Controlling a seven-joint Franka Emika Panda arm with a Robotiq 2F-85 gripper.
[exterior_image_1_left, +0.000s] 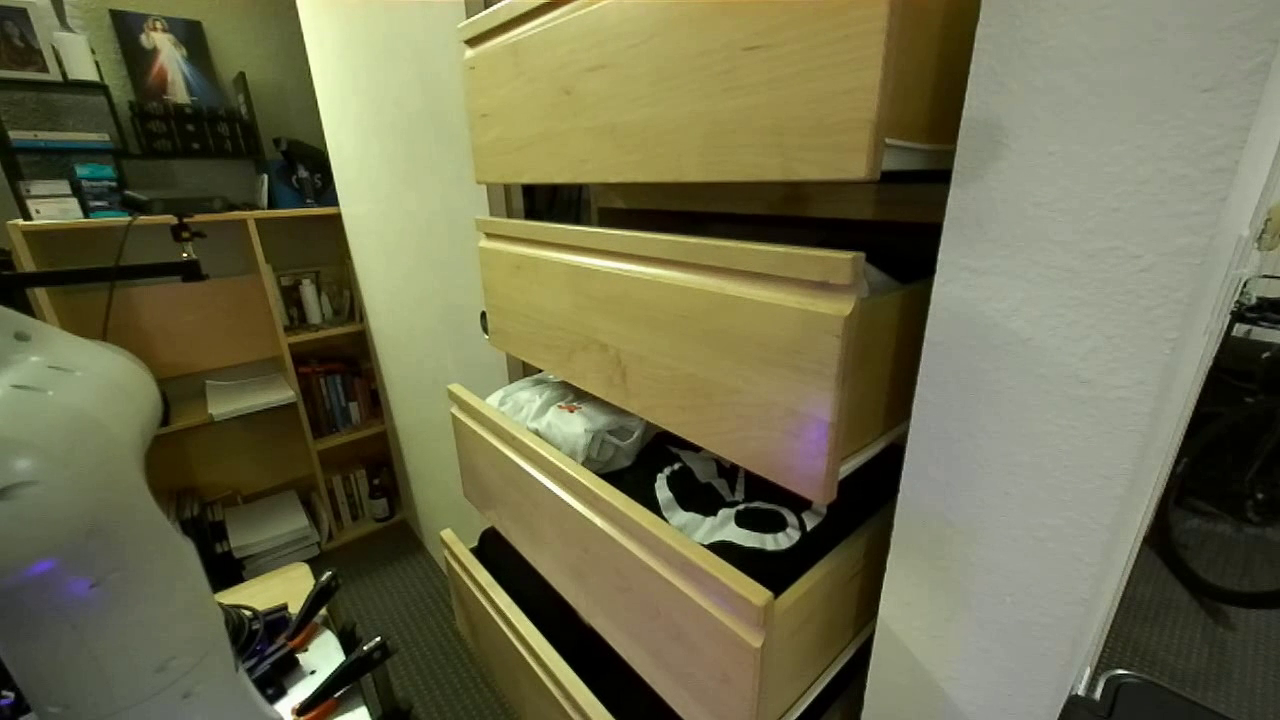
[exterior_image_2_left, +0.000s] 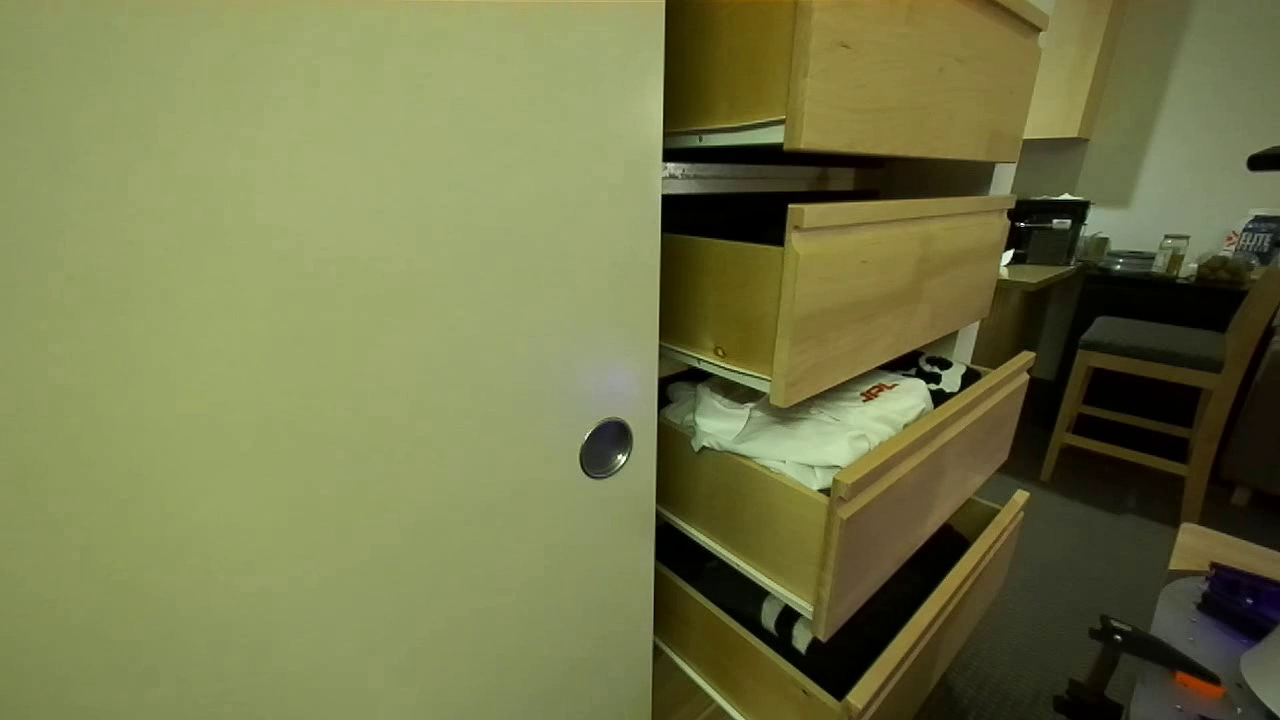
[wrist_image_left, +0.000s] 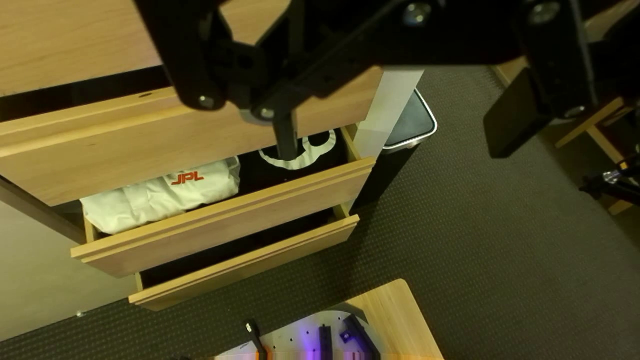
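Four wooden drawers stand pulled out one above another: a top drawer, an upper-middle drawer, a lower-middle drawer and a bottom drawer. Inside the lower-middle one lie a white cloth with red JPL letters and a black cloth with a white print. Dark cloth fills the bottom drawer. In the wrist view my gripper is open, its dark fingers wide apart with nothing between them. Neither exterior view shows the gripper; only part of the white arm appears there.
A pale sliding door flanks the drawers on one side, a white wall on the other. Clamps sit on the robot's table. Carpet lies clear in front. A bookshelf stands behind.
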